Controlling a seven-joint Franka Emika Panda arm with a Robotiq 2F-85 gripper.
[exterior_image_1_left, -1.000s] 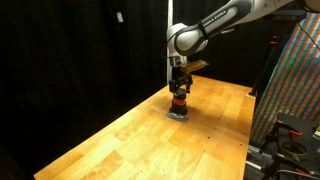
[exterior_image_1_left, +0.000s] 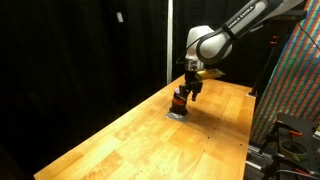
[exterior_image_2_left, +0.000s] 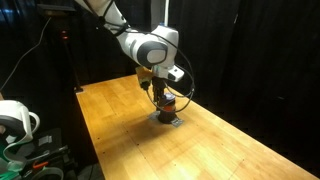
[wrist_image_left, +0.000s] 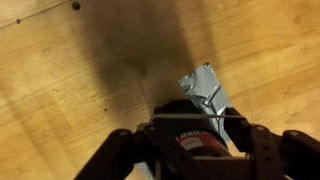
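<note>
A dark cylindrical object with a red band (exterior_image_1_left: 179, 101) stands on the wooden table, on a patch of silver tape (exterior_image_1_left: 175, 116). The same object (exterior_image_2_left: 168, 107) shows in exterior view 2, partly behind the arm. My gripper (exterior_image_1_left: 190, 88) is low at its upper right side in exterior view 1. In the wrist view the object's red and black body (wrist_image_left: 205, 142) lies between the dark, spread fingers of my gripper. Whether either finger touches it cannot be made out. Silver tape (wrist_image_left: 205, 88) shows beside it.
The wooden table (exterior_image_1_left: 125, 140) is clear in front and to the left in exterior view 1. Black curtains (exterior_image_1_left: 80, 70) stand behind it. A dark stand with cables (exterior_image_1_left: 292, 145) is beside the table's right edge.
The arm has shifted right and lower in exterior view 1. The gripper has moved from above the object to its upper right side. The object stays at about the same spot.
</note>
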